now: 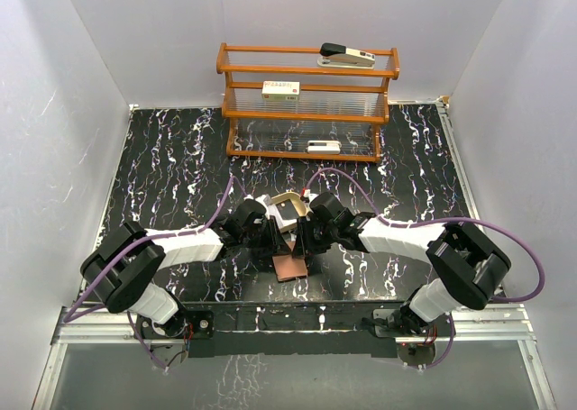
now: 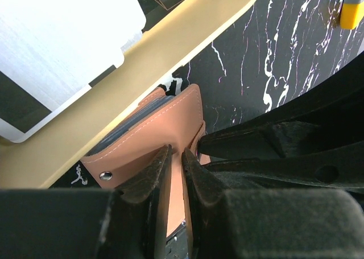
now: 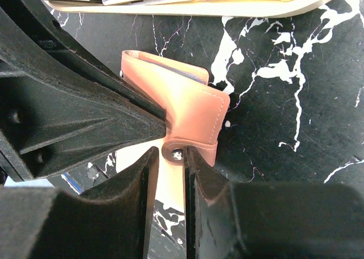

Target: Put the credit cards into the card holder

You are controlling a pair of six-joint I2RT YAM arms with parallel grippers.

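Note:
A salmon-coloured card holder (image 1: 290, 267) lies on the dark marbled table between both arms. Its open top edge shows dark grey layers inside, in the left wrist view. My left gripper is shut on the card holder (image 2: 165, 125), at its body near the strap side. At the holder's strap, the right gripper stands part open, its fingertips on either side of the metal snap (image 3: 177, 154). White cards (image 2: 68, 42) lie in the cream tray (image 2: 187, 34) just behind the holder. Whether the strap is fastened cannot be made out.
A wooden shelf (image 1: 306, 117) at the back carries a stapler (image 1: 346, 56) and small boxes. Part of a yellow-and-grey object (image 2: 351, 14) shows beyond the tray. The table is clear at the far left and right.

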